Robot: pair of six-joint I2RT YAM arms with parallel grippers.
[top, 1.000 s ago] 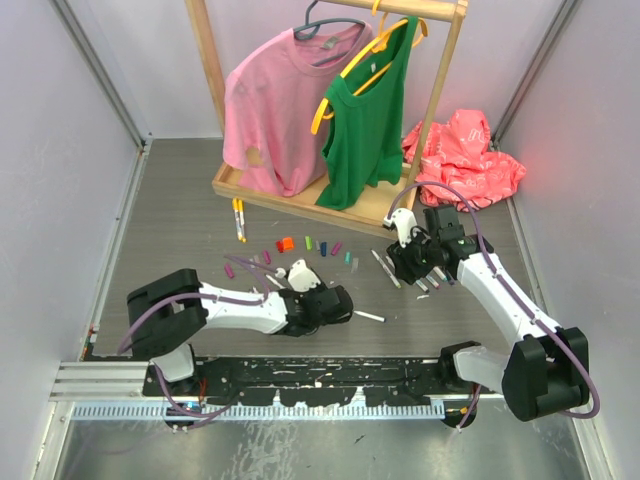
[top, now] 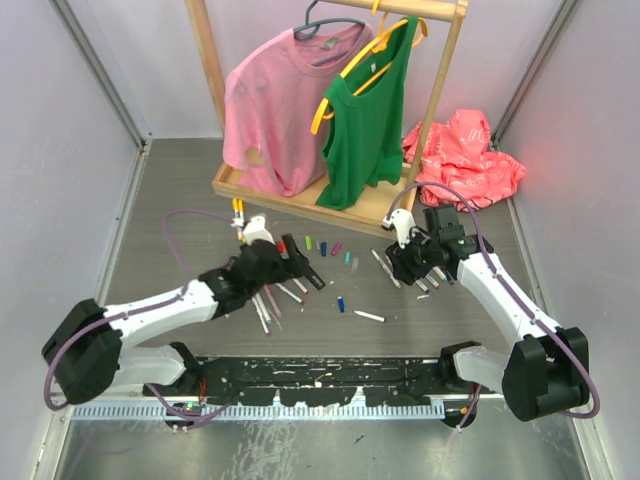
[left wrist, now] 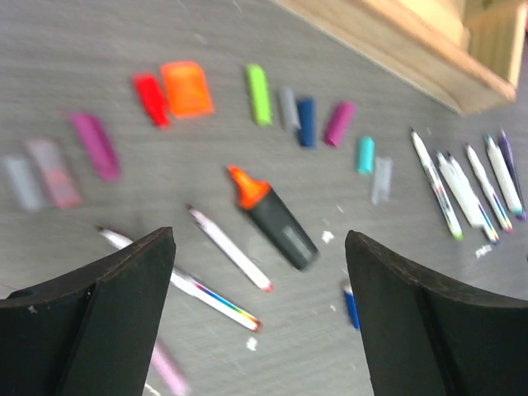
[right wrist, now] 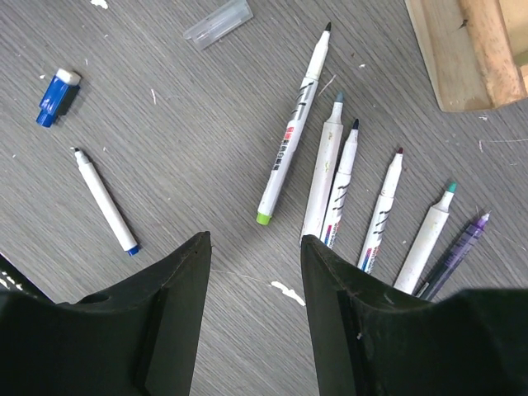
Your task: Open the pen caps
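My left gripper is open and raised over loose pens and caps, among them a black highlighter with an orange tip [left wrist: 280, 223], a white pen [left wrist: 231, 247] and a rainbow-striped pen [left wrist: 214, 300]. My right gripper stands with its fingers apart, nothing between them, low over white pens [right wrist: 289, 150], a purple pen [right wrist: 452, 257], a short white pen [right wrist: 106, 200] and a blue cap [right wrist: 54, 100]. Small coloured caps [left wrist: 259, 96] lie in a scattered row; some at the left of the left wrist view are blurred.
A wooden rack [top: 226, 182] with a pink and a green shirt stands at the back, its base edge near the pens. A crumpled red bag [top: 478, 160] lies at the back right. The desk's front middle is mostly clear.
My left arm has moved left and back from the front middle, uncovering pens and the black highlighter. The right arm has not visibly moved.
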